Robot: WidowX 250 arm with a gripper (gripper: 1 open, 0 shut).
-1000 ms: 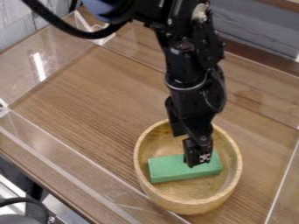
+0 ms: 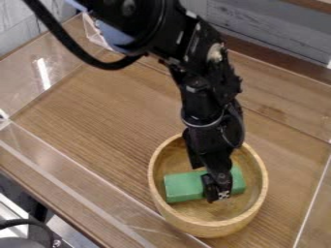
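Note:
A round wooden bowl [image 2: 179, 213] sits near the front of the table, holding a green rectangular block [image 2: 183, 186]. My black gripper [image 2: 215, 182] reaches down from the top into the bowl, with its fingertips at the right part of the block. Its dark fingers overlap one another, so I cannot tell whether they are closed on the block.
The wooden table [image 2: 91, 116] is clear to the left and right of the bowl. A white wall runs along the back. A dark cable hangs at the front left edge.
The gripper has moved lower onto the block, its fingertips now further down over the block's right part. The bowl stands in the same place.

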